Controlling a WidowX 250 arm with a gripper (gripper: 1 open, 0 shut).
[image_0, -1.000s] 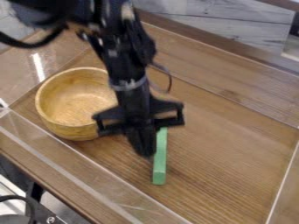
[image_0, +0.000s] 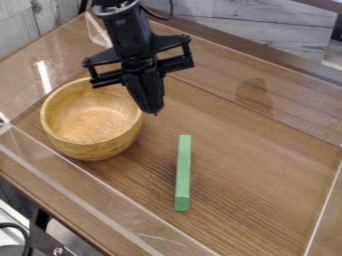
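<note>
My gripper (image_0: 147, 92) is shut, hanging over the back-right rim of a yellow round bowl (image_0: 91, 130) on the left side of the table. Nothing shows between its fingers. A long light-green bar (image_0: 183, 172) lies on the wooden table to the right of the bowl, apart from it and from the gripper.
The wooden table (image_0: 261, 190) is clear to the right and behind the green bar. Marble-like walls stand at the back. A dark cable lies at the lower left edge.
My arm has moved back, away from the front of the table and the green bar. The bowl and the bar look to be in the same places.
</note>
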